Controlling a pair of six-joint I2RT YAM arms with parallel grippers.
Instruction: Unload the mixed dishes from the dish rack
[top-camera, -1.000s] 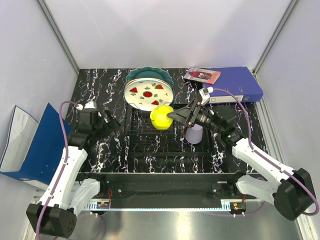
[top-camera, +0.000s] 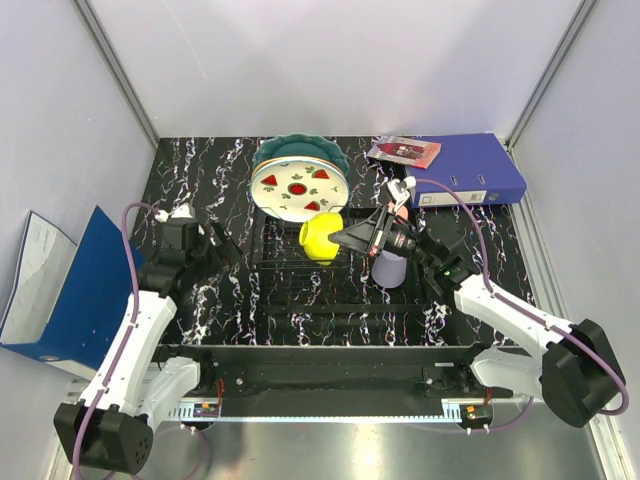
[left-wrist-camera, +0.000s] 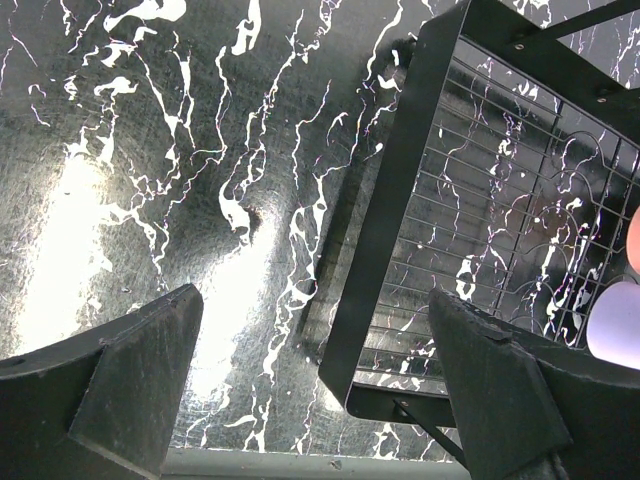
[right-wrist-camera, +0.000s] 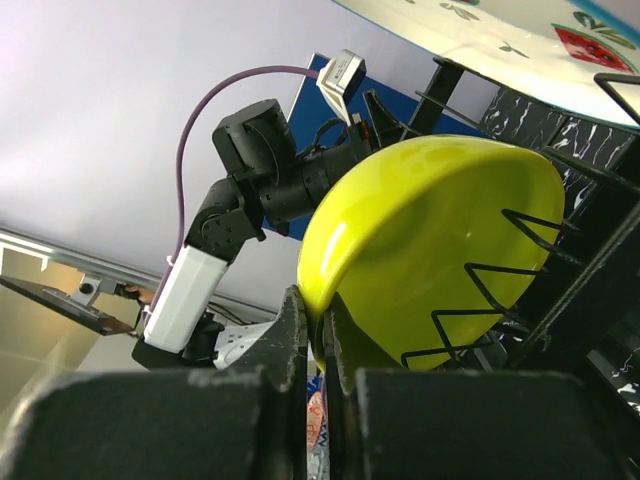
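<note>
The yellow bowl (right-wrist-camera: 430, 230) stands tipped on its side among the rack's wire prongs. My right gripper is shut on its rim. From above, the bowl (top-camera: 319, 240) lies near the middle of the black dish rack (left-wrist-camera: 372, 250). Behind it, a white plate with watermelon pictures (top-camera: 320, 195) leans in the rack in front of a scalloped teal dish (top-camera: 335, 146). A lilac cup (top-camera: 389, 270) sits on the rack's right side, with an orange one (left-wrist-camera: 634, 243) next to it. Left of the rack my left gripper is open and empty.
Bare black marbled counter (left-wrist-camera: 200, 150) lies left of the rack. A blue binder (top-camera: 470, 165) and a red packet (top-camera: 405, 151) occupy the back right; a standing blue folder (top-camera: 85, 290) is at the far left.
The bowl has tilted. In the top view the rack has shifted very slightly to the right.
</note>
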